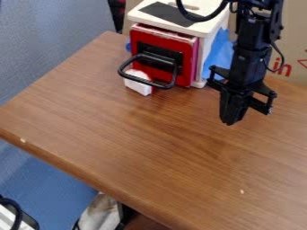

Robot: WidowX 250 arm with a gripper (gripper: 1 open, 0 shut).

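Observation:
A toy oven (162,45) with a white body and red front stands at the back of the wooden table, a black handle across its front. A small white block (136,81) sits at its lower left. My gripper (232,115) hangs pointing down right of and in front of the oven, above bare table. Its fingertips are dark and small, and I cannot tell whether they are apart.
A blue cloth (218,54) lies beside the oven, with cardboard (293,54) behind at the right. The front and left of the table (120,153) are clear. Blue flooring shows beyond the left edge.

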